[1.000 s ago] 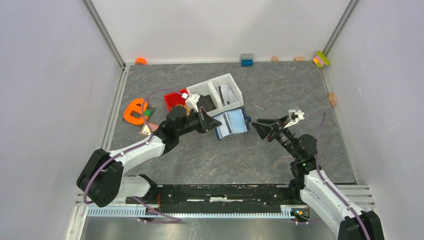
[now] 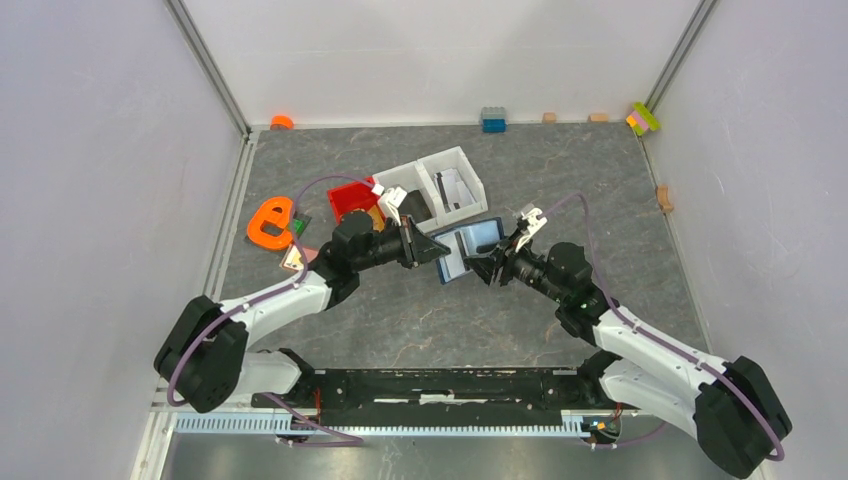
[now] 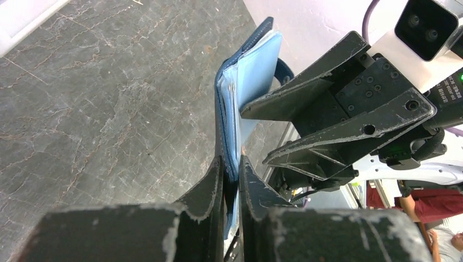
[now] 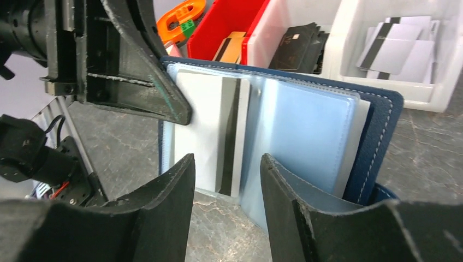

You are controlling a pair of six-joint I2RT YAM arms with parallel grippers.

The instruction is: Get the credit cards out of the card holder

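The dark blue card holder (image 2: pixel 477 240) is held up near the table's middle, standing open with light blue sleeves (image 4: pixel 302 136). White cards (image 4: pixel 197 131) with a dark stripe sit in it. My left gripper is shut on the holder's edge; in the right wrist view it is at the holder's upper left. My right gripper is open, its fingertips close in front of the striped cards and the right sleeve. Whether they touch is unclear.
Behind the holder stand a white divided box (image 2: pixel 455 208) with cards and a red bin (image 2: pixel 340 200). An orange object (image 2: pixel 262 225) lies left. The right side of the table is clear.
My right gripper has moved left and turned to come up to the face of the holder. The left gripper and holder have moved slightly.
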